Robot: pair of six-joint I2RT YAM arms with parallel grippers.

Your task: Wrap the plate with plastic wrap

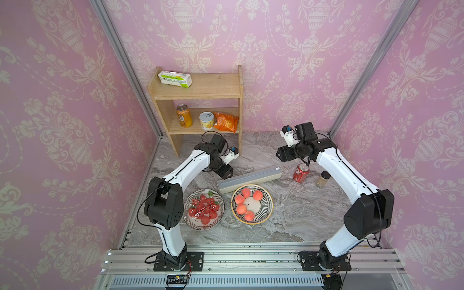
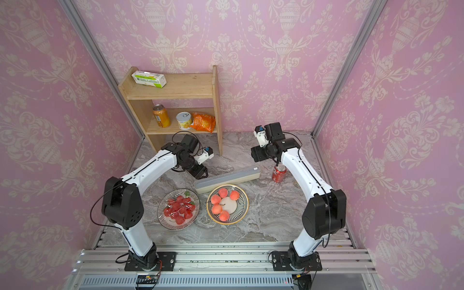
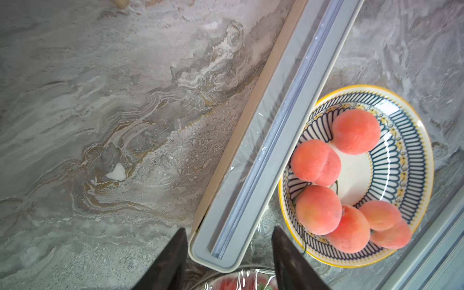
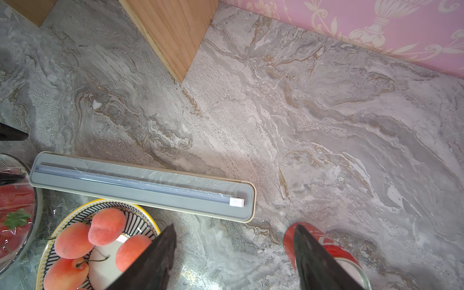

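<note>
A long grey plastic wrap dispenser [image 1: 250, 179] lies diagonally on the counter, a strip of clear film showing along its top in the left wrist view. Just in front of it is the yellow-rimmed plate [image 3: 422, 193] with several peaches; I cannot make out any film over them. To the left, a striped plate [image 1: 187, 220] of red fruit has a shiny clear film over it. My left gripper hangs above the dispenser's left end, fingers apart and empty. Behind and right of the dispenser's other end, my right gripper is open, nothing between its fingers.
A red can [image 1: 300, 173] and a small dark-capped jar [image 1: 322, 178] stand at the right, below the right arm. The wooden shelf [image 1: 203, 87] occupies the back left. Counter is bare behind the dispenser and at the front right.
</note>
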